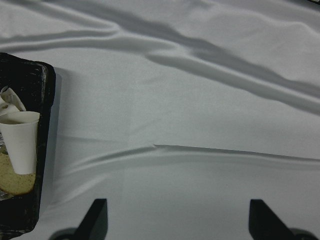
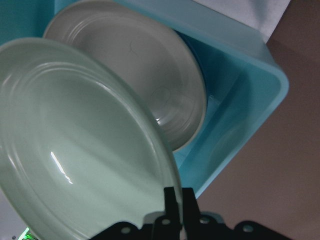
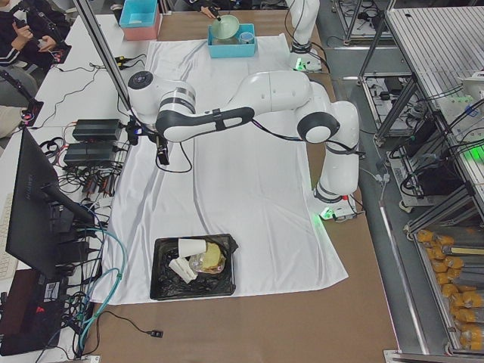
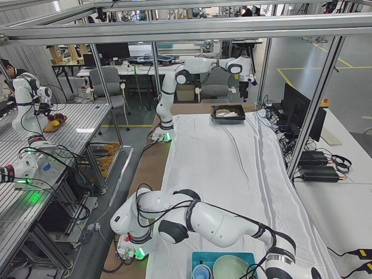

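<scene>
My right gripper is shut on the rim of a pale green plate point(image 2: 75, 140), which is tilted over the light blue bin point(image 2: 250, 105). A grey plate point(image 2: 140, 65) lies in that bin, and a small blue cup point(image 3: 246, 37) shows there in the camera left view. My left gripper is open above the white cloth, nothing between its fingers. Beside it in the left wrist view is a black tray point(image 1: 45, 90) with a paper cup point(image 1: 19, 142), crumpled white items and a yellow sponge-like piece point(image 1: 15, 180).
The middle of the white cloth point(image 3: 234, 181) is clear. A monitor point(image 3: 45, 204), black boxes and cables line one side. Metal frame posts stand along the edges.
</scene>
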